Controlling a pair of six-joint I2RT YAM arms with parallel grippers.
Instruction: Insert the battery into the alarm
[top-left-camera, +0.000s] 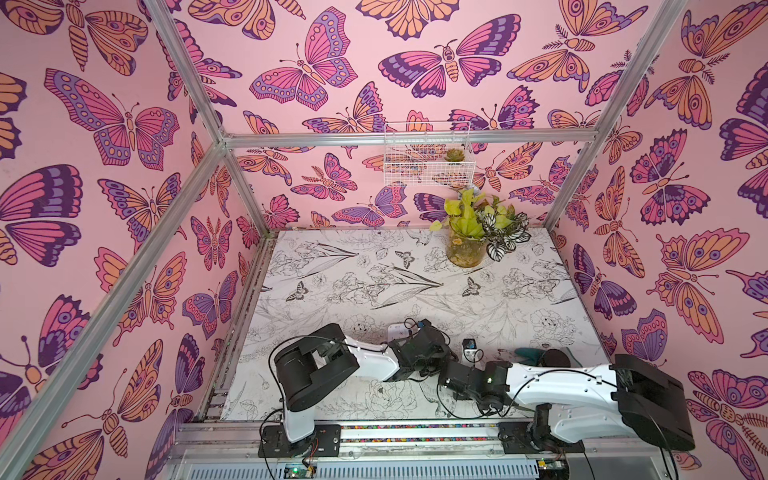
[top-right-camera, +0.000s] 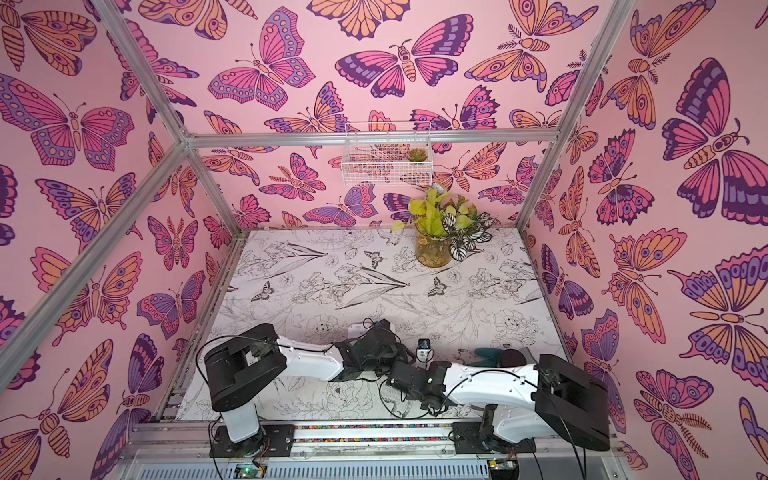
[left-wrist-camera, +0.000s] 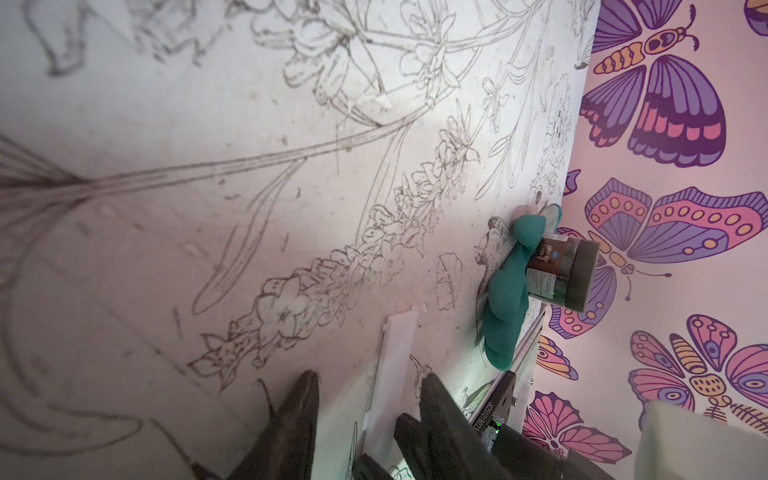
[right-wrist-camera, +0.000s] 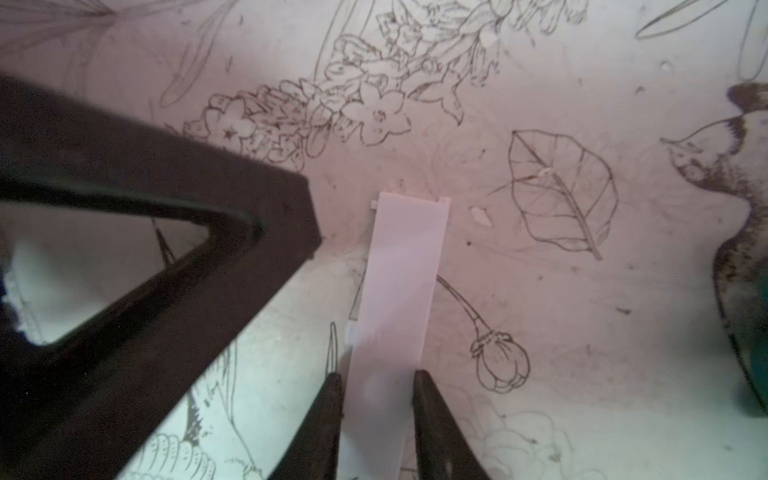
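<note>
In the right wrist view my right gripper is shut on a thin white flat strip (right-wrist-camera: 400, 272) with small tabs along its edge. The left wrist view shows the same strip (left-wrist-camera: 393, 352) beyond my left gripper, whose fingers stand apart with nothing clearly between them. In the top left view both grippers meet low at the centre of the table. A white object (top-left-camera: 397, 329) is partly hidden behind the left arm. I cannot tell which thing is the battery.
A teal object (top-left-camera: 528, 354) and a dark-lidded jar (top-left-camera: 555, 359) lie at the front right. A potted plant (top-left-camera: 464, 248) stands at the back right. The middle and back left of the table (top-left-camera: 336, 280) are clear.
</note>
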